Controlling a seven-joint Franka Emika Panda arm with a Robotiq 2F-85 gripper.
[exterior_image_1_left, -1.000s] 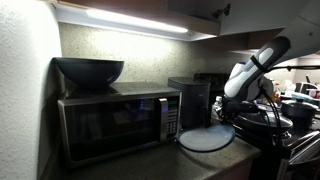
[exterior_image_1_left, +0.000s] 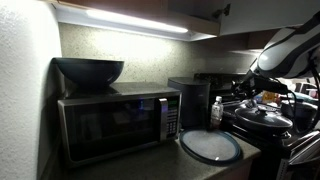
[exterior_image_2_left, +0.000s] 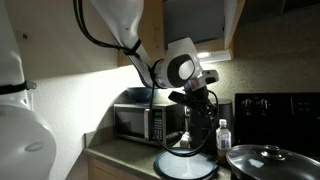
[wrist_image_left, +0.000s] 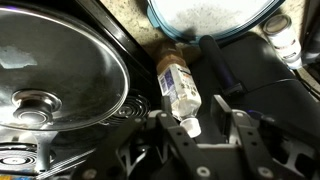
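A clear plastic bottle (exterior_image_1_left: 216, 112) with a label stands upright on the counter, behind the round plate (exterior_image_1_left: 211, 147) and left of the stove. The wrist view looks down on the bottle (wrist_image_left: 179, 82), its white cap pointing toward my gripper. The gripper's fingers stand apart, part open, with no contact on the bottle showing. In the first exterior view my gripper (exterior_image_1_left: 247, 92) is above and right of the bottle, over the stove side. The plate (exterior_image_2_left: 186, 164) lies flat in front of the bottle (exterior_image_2_left: 223, 137).
A lidded pan (exterior_image_1_left: 263, 118) sits on the stove to the right. On the left, the microwave (exterior_image_1_left: 120, 127) carries a dark bowl (exterior_image_1_left: 89, 72). A dark canister (exterior_image_1_left: 189, 100) stands behind the plate. Little bare counter surrounds the plate.
Over the last second my arm has moved right and up, away from the bottle area. The bottle, not clearly visible about a second ago, now shows plainly. The plate appears slightly lower and farther right.
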